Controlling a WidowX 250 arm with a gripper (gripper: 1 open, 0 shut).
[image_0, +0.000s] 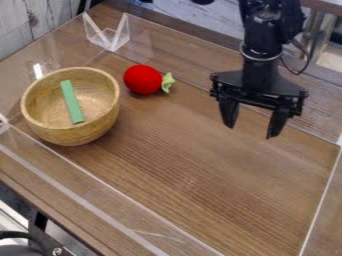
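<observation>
The black gripper (251, 112) hangs over the right part of the wooden table, its two fingers pointing down and apart, with nothing visible between them. A wooden bowl (99, 117) with a green stick (71, 101) in it is at the left. A red round object (142, 78) with a green top, perhaps a toy vegetable, lies at the upper middle, left of the gripper.
A clear plastic holder (108, 32) stands at the back left by the wall. The middle and front of the table (201, 190) are bare.
</observation>
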